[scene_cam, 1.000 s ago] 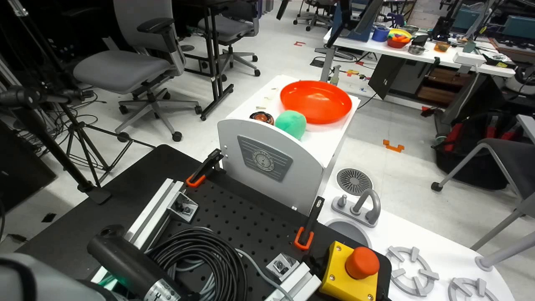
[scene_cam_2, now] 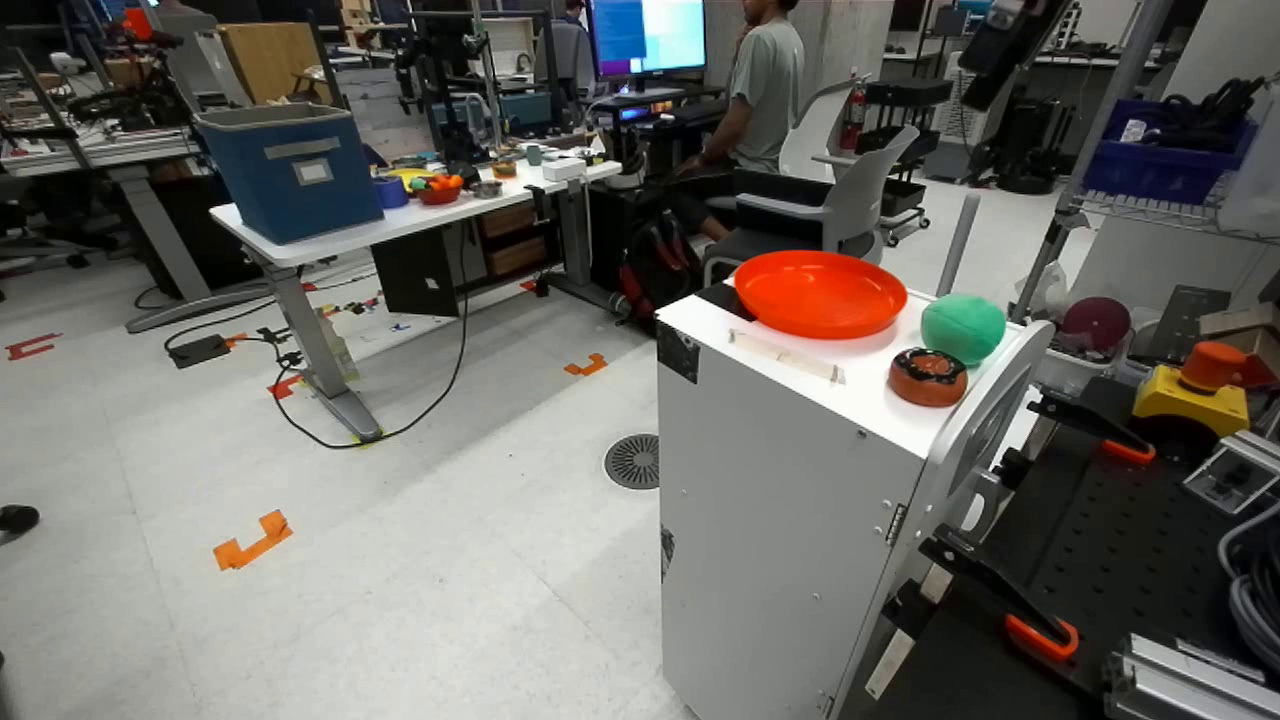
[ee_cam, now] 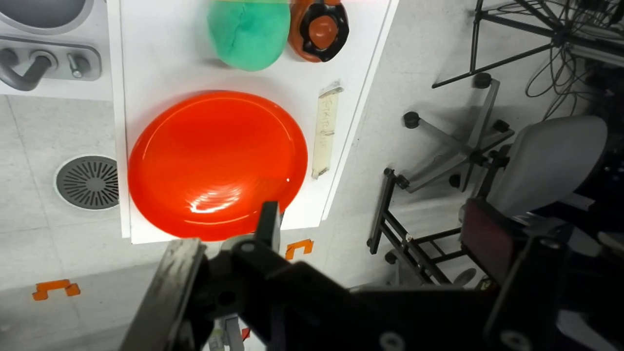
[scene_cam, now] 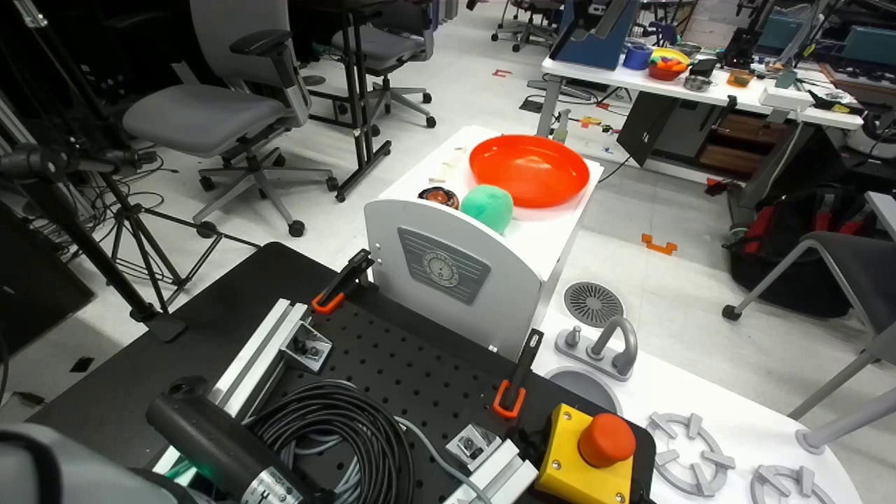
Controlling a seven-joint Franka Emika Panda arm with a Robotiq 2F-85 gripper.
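An orange-red plate (ee_cam: 216, 158) lies on the white counter top (ee_cam: 164, 52). Toward the counter's gray backboard sits a round green object (ee_cam: 250, 32); beside it is a brown, round object with a black top (ee_cam: 320, 29). In the wrist view my gripper is open, its fingertips apart over the plate's lower edge, with nothing between them. It hovers above the counter, touching none of these objects. Only a dark part of it shows at the top edge of exterior view 1.
A gray backboard (scene_cam: 453, 269) stands between the counter and the black pegboard table. A gray faucet (scene_cam: 617, 344) and an emergency stop button (scene_cam: 606, 438) are to the right. A strip of tape (ee_cam: 325, 131) lies beside the plate.
The plate, green object and brown object have stayed in place.
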